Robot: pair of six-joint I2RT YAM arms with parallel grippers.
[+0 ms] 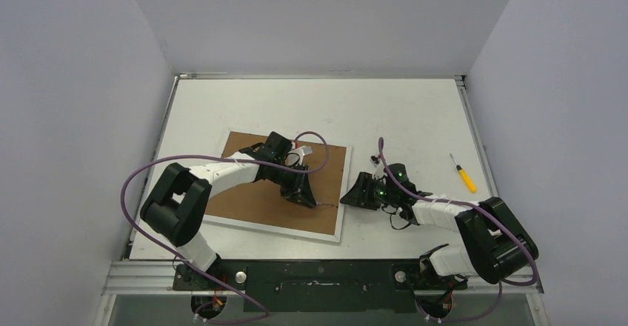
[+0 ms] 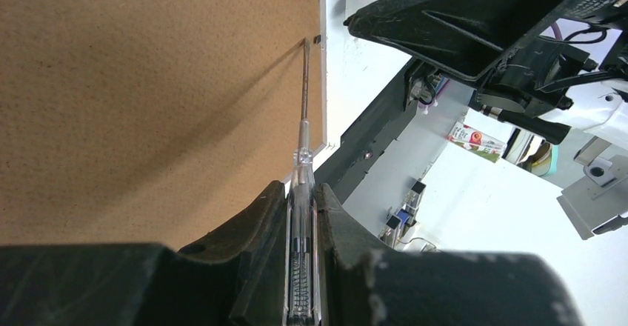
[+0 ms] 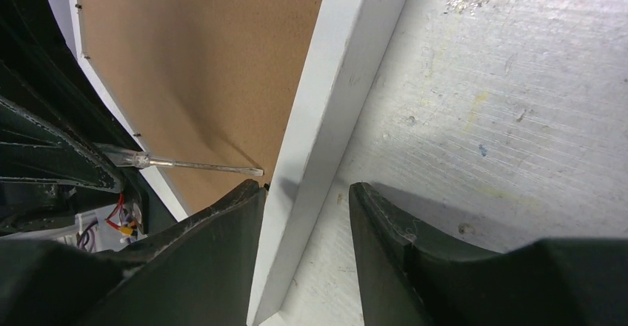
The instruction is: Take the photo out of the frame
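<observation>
The white frame [image 1: 345, 170] lies back-up on the table, brown backboard [image 1: 259, 207] facing up, small dark tabs along its inner edge. My left gripper is shut on a clear-handled screwdriver [image 2: 304, 137], whose tip sits at the board's edge, near a tab. My right gripper stands part open over the frame's right rail, one finger on each side; whether it touches the rail is unclear.
A yellow-handled screwdriver [image 1: 465, 178] lies at the right edge of the table. The back of the white table [image 1: 400, 111] is clear. Walls bound both sides.
</observation>
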